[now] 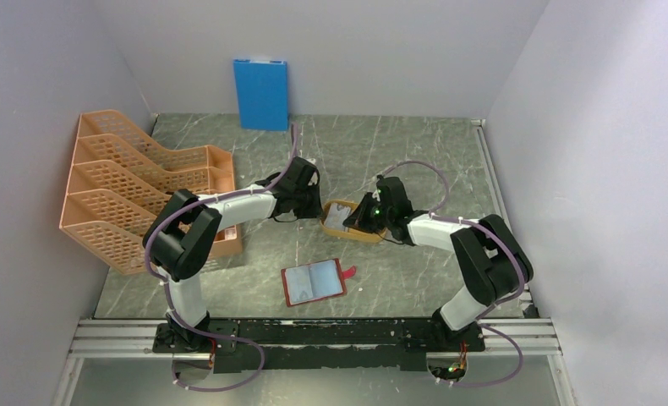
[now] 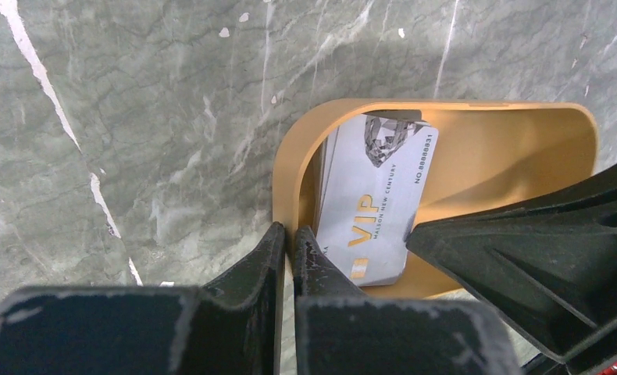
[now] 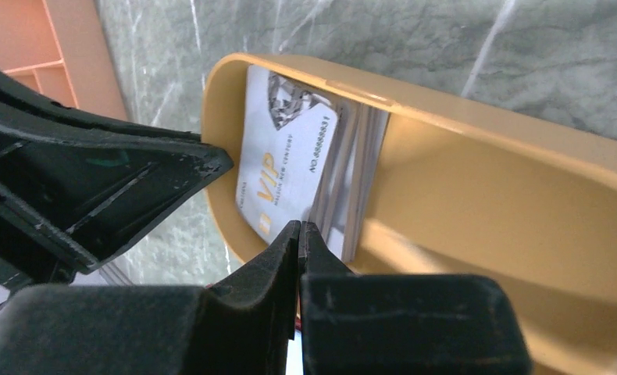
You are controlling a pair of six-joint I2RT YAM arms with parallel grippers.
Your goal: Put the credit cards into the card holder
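Observation:
White VIP credit cards [image 2: 376, 195] lean in a stack at the left end of a tan box [image 2: 508, 156]. My left gripper is shut on that box's rim at its left end. My right gripper is shut inside the box, its tips against the right side of the front card; no card shows clearly between them. In the top view, the card holder [image 1: 314, 282] lies open and flat below the box, with a dark red border and clear pockets. Its pockets look pale; whether they hold anything cannot be told.
A tan slotted rack [image 1: 136, 199] stands on the left, and a blue panel [image 1: 261, 95] leans at the back wall. A pink-red tab [image 1: 349, 272] sticks out beside the holder. The table [image 1: 432, 279] at right front is free.

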